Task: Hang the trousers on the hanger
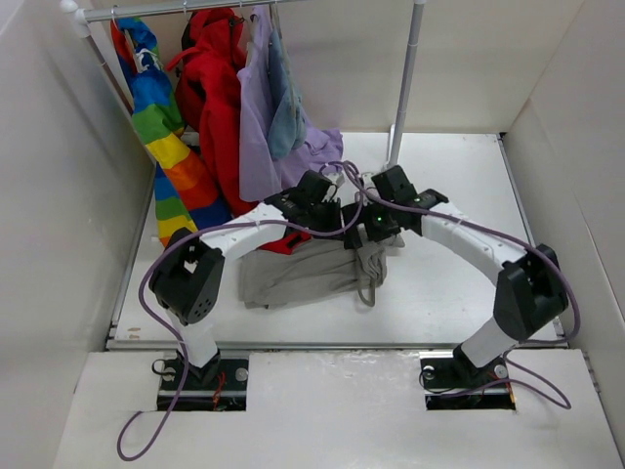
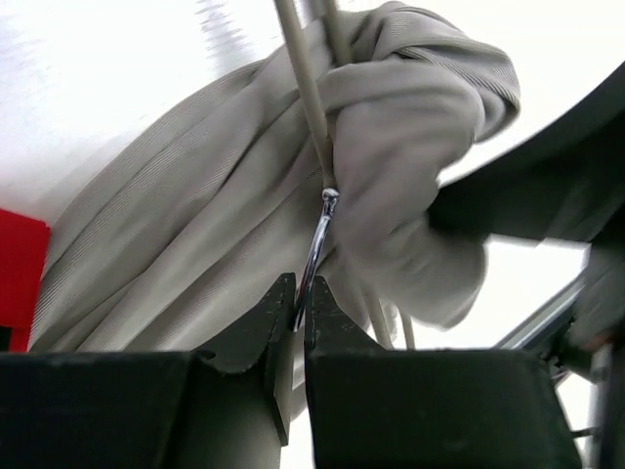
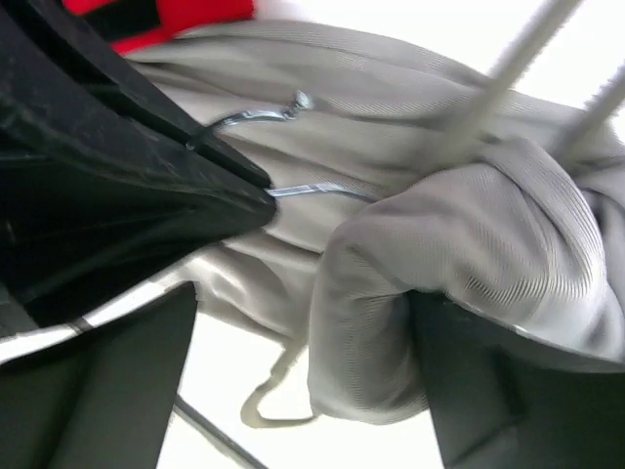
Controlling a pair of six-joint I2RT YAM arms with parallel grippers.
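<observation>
Grey trousers [image 1: 293, 278] lie on the white floor, their right part bunched up and folded over the hanger's bar [image 2: 311, 98]. My left gripper is shut on the hanger's metal hook, which is also visible in the right wrist view [image 3: 312, 191]. Beside it, on the right, my right gripper [image 1: 361, 220] stands open around the bunched fold [image 3: 459, 244], its two fingers blurred at the bottom of its own view.
A rail with hanging garments, rainbow [image 1: 161, 127], red [image 1: 215, 107] and lilac [image 1: 259, 147], stands at back left, the red one reaching down to the trousers. An upright post [image 1: 405, 78] is at the back. The floor at right is clear.
</observation>
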